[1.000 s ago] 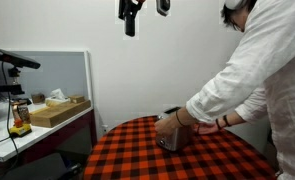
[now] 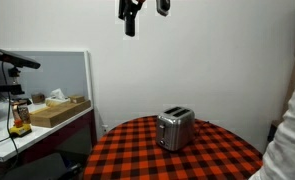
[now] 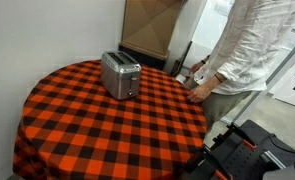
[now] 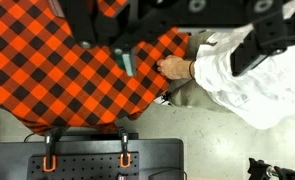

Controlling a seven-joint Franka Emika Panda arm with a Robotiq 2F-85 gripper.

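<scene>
A silver two-slot toaster [image 2: 175, 129] stands upright on a round table with a red and black checked cloth [image 3: 82, 125]. The second exterior view has the same toaster [image 3: 121, 75] toward the back of the table. High above the table, at the top edge of the first exterior view, hangs my gripper [image 2: 146, 22]. Its two dark fingers are spread apart and nothing shows between them. In the wrist view, dark gripper parts cover much of the top, and I cannot make out the toaster there.
A person in a white shirt [image 3: 257, 45] stands at the table's side, one hand [image 4: 174, 67] by the cloth's edge. A side table [image 2: 12, 147] at left bears boxes and small items. Much of the checked cloth around the toaster is bare.
The person's hands have let go of the toaster and drawn back to the right. The toaster now stands alone, in about the same spot. My gripper has not visibly moved.
</scene>
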